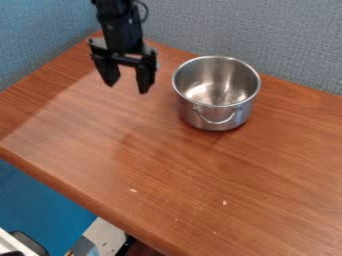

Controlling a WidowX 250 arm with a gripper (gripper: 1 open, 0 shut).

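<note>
My black gripper point(126, 72) hangs over the back left of the wooden table, its two fingers apart with nothing visible between them. To its right stands a shiny steel pot point(217, 108) with a wire handle, upright on the table. The gripper is apart from the pot, to the left of it.
The wooden table point(187, 195) is bare across its front and right, apart from small pale specks. Grey-blue padded walls point(274, 35) border the back and left. A blue floor and some pale hardware show beyond the table's lower-left edge.
</note>
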